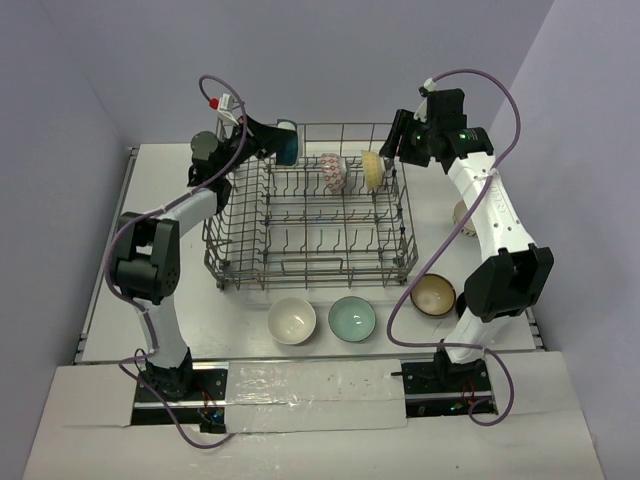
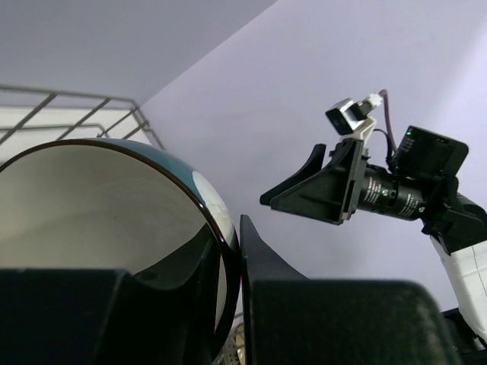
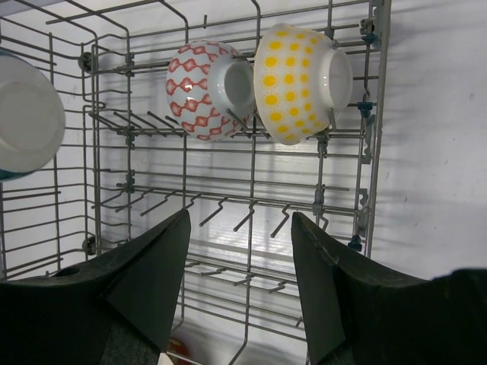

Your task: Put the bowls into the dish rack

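Over the rack's back left corner, my left gripper [image 1: 270, 140] is shut on the rim of a blue-and-white bowl [image 1: 288, 143]. Its pale inside faces the left wrist camera, and its white base [image 3: 29, 114] shows in the right wrist view. Two bowls stand on edge side by side in the rack [image 1: 320, 262], along the back row: one red-patterned [image 3: 202, 90], one yellow-dotted [image 3: 285, 84]. My right gripper is open and empty, high near the rack's back right corner. On the counter in front lie a cream bowl [image 1: 291, 321] and a green bowl [image 1: 352, 319].
Right of the rack are a brown bowl [image 1: 433, 296], a dark item [image 1: 461, 306] partly under the right arm, and another bowl [image 1: 463, 216] partly hidden by that arm. The rack's middle and front rows are empty. Walls close in behind and at both sides.
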